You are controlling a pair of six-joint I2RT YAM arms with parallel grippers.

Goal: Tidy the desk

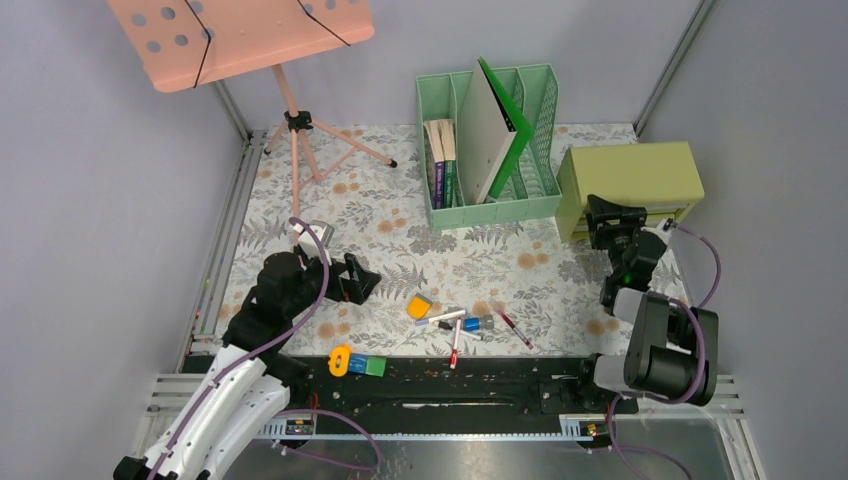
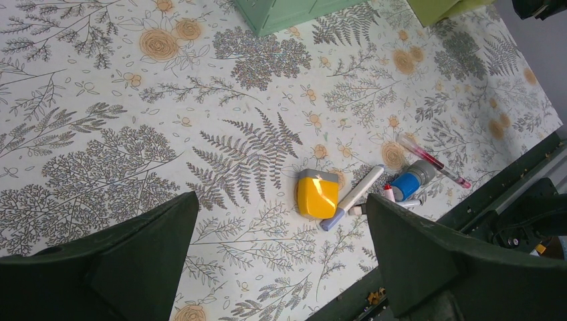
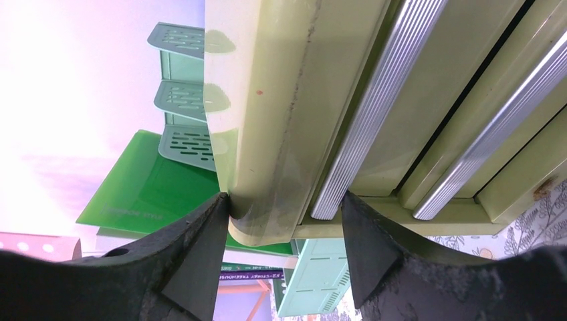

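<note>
A pale yellow-green drawer box (image 1: 625,170) stands at the back right; my right gripper has its fingers around the box's front edge, beside a silver drawer handle (image 3: 368,107). Whether it grips firmly is unclear. My left gripper is open, empty, above the left of the desk. At the front middle lie a yellow-grey object (image 2: 317,197), several markers (image 2: 351,197), a red pen (image 2: 433,160) and a blue cylinder (image 2: 408,182).
A green organizer (image 1: 540,200) holds books and a green binder at the back. A pink stand (image 1: 240,40) is at the back left. Yellow and blue-green items (image 1: 357,363) lie at the front edge. The centre is clear.
</note>
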